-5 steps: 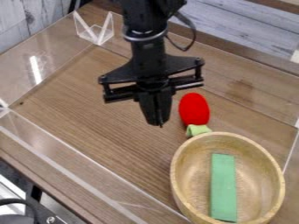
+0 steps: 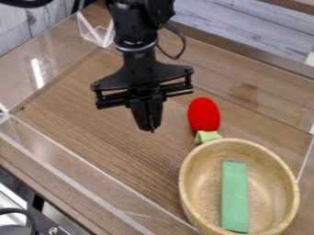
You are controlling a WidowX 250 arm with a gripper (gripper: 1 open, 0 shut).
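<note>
My black gripper [image 2: 147, 119] hangs over the middle of the wooden table, fingers pointing down; whether they are apart is hard to tell. To its right lie a red oval object [image 2: 204, 114] and, just below that, a small light green object [image 2: 207, 137]. A large tan bowl [image 2: 193, 188] stands at the lower right with a green rectangular block [image 2: 234, 195] inside it.
A clear plastic container [image 2: 98, 26] is at the back left, partly behind the arm. The left and central tabletop [image 2: 73, 128] is clear. A pale plank surface lies beyond the back edge.
My gripper has moved left and slightly back, away from the red object. The objects on the table and in the bowl have not moved.
</note>
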